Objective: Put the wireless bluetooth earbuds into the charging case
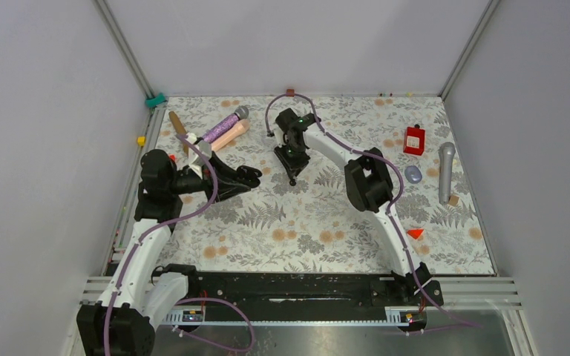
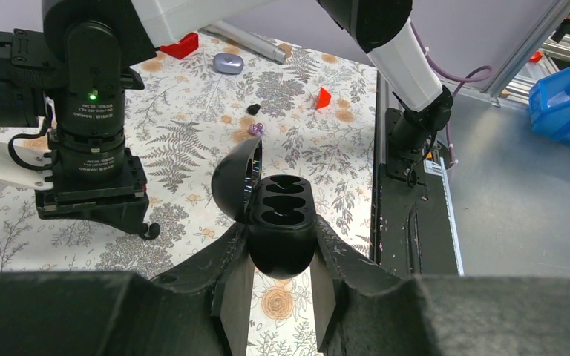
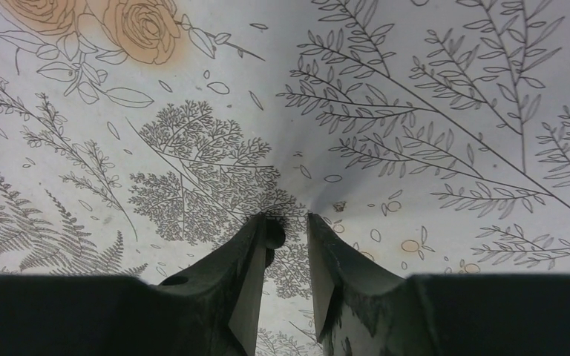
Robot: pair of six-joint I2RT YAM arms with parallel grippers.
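Observation:
My left gripper is shut on the black charging case (image 2: pixel 286 204), held above the table with its lid standing open. Its slots face up and look empty. The case also shows in the top view (image 1: pixel 249 176). A black earbud (image 3: pixel 274 234) lies on the patterned table. My right gripper is down at it, open part way; the earbud is close against the inner side of the left finger, partly hidden by it. In the left wrist view, the earbud (image 2: pixel 151 231) shows at the right fingertips. Another small black piece, perhaps the second earbud (image 2: pixel 253 109), lies farther off.
A small purple item (image 2: pixel 255 129) lies near that black piece. A microphone (image 1: pixel 226 124) and a wooden stick (image 1: pixel 178 132) lie at the back left. On the right are a red box (image 1: pixel 413 140), a grey mouse (image 1: pixel 413 174) and a silver bar (image 1: pixel 446 172). The table's front middle is clear.

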